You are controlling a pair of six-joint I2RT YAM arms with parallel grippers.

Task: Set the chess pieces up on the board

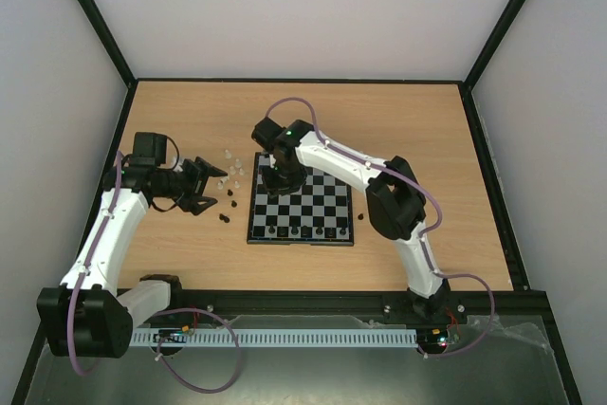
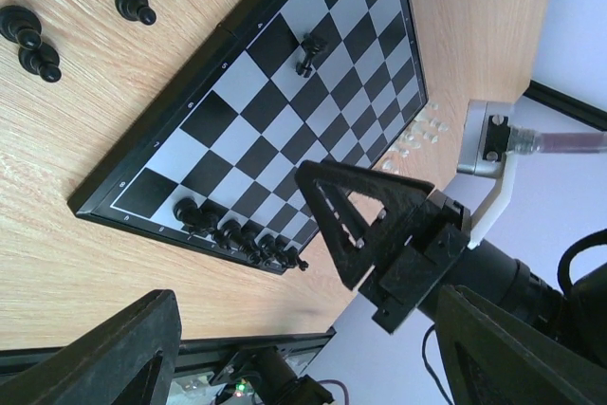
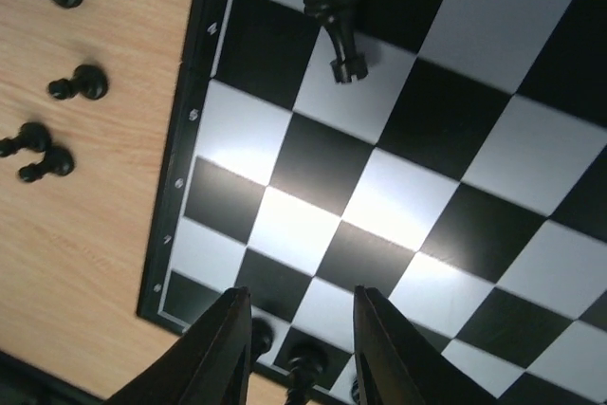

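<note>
The chessboard (image 1: 315, 206) lies mid-table, with a row of black pieces (image 2: 237, 234) along its near edge. A lone black piece (image 3: 340, 30) stands or leans on the board near its left side; I cannot tell which. My right gripper hovers over the board's left part, its fingers apart and nothing visible between them. Left of the board is my left gripper (image 1: 222, 187), wide open and empty above the table. Loose black pawns (image 3: 85, 82) rest on the wood left of the board. White pieces (image 1: 232, 163) are scattered behind them.
Another black piece (image 1: 360, 216) sits just right of the board. My right arm (image 1: 341, 158) reaches across the board's back part, hiding some squares. The far table and the right side are largely clear.
</note>
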